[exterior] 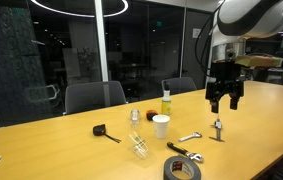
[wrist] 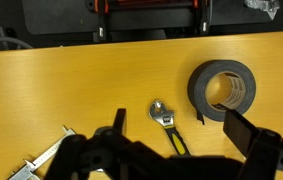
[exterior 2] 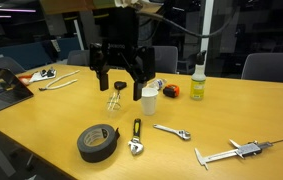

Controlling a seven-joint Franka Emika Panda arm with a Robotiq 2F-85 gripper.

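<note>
My gripper [exterior: 224, 105] hangs open above the table, its two fingers wide apart and nothing between them, as exterior view 2 also shows [exterior 2: 121, 92]. Below it in the wrist view lie a roll of black tape [wrist: 198, 88] and, to its left, an adjustable wrench [wrist: 167, 119] with a black and yellow handle. In exterior view 2 the tape roll [exterior 2: 98, 147] is left of that wrench [exterior 2: 136, 137]. A second, silver wrench [exterior 2: 172, 131] rests to the right, and a caliper [exterior 2: 231, 152] lies farther right. A white cup [exterior: 161, 126] stands upright behind the tools.
A spray bottle [exterior: 166, 103] stands behind the cup, near an orange-red object [exterior: 152, 114]. A clear item [exterior: 139, 146] lies left of the cup, and a black tape measure [exterior: 100, 130] farther left. Pliers [exterior 2: 59, 84] lie at the far left in exterior view 2. The table's left half is mostly free.
</note>
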